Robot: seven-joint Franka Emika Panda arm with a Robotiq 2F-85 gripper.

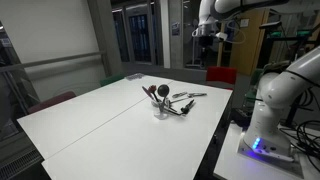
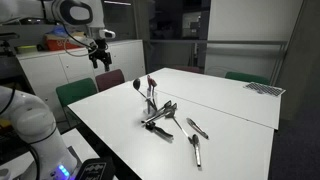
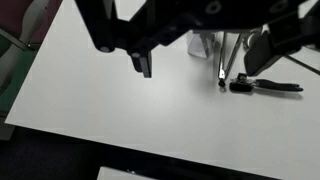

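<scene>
My gripper (image 1: 207, 42) hangs high over the table's near right side, well above the utensils. In exterior view 2 the gripper (image 2: 101, 60) is at the upper left. Its two dark fingers stand wide apart in the wrist view, so the gripper is open, with nothing held. A pale holder (image 1: 159, 109) stands on the white table with dark-headed utensils (image 1: 163, 90) upright in it. Several tools lie loose around it, among them tongs (image 2: 197, 152) and a black-handled tool (image 3: 276, 86).
The long white table (image 1: 95, 125) is bare over most of its surface. Chairs (image 2: 110, 79) stand along one side, and a checkered board (image 2: 264, 88) lies at the far end. A black case (image 2: 96, 169) sits near the robot base.
</scene>
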